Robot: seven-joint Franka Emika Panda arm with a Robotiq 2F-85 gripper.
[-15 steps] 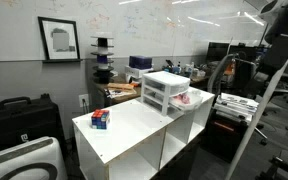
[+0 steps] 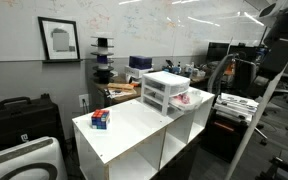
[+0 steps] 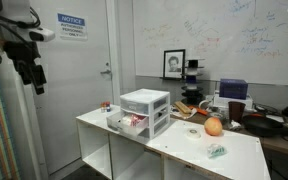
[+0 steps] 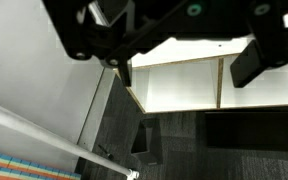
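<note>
My gripper (image 3: pixel 32 75) hangs in the air at the left, well apart from the white cabinet and everything on it. In the wrist view the gripper stands open, its dark fingers wide apart with nothing between them. A white drawer unit (image 2: pixel 168 85) rests on the cabinet top; one drawer (image 3: pixel 134 124) is pulled out with something pale and reddish inside. A small red and blue box (image 2: pixel 100 120) sits at one end of the cabinet. An orange round object (image 3: pixel 213 127), a white ring-shaped roll (image 3: pixel 192 133) and a clear greenish item (image 3: pixel 217 151) lie on the other part.
The white cabinet (image 4: pixel 179 85) has open compartments below its top. Behind it stand a dark cup (image 3: pixel 236 110), a black pan (image 3: pixel 262 124) and a dark tiered stand (image 2: pixel 103 60). A door (image 3: pixel 86 75) is close behind the arm. Bare cabinet top surrounds the small box.
The dark arm at the upper right of exterior view 1 has shifted slightly. Objects on the cabinet stay where they were.
</note>
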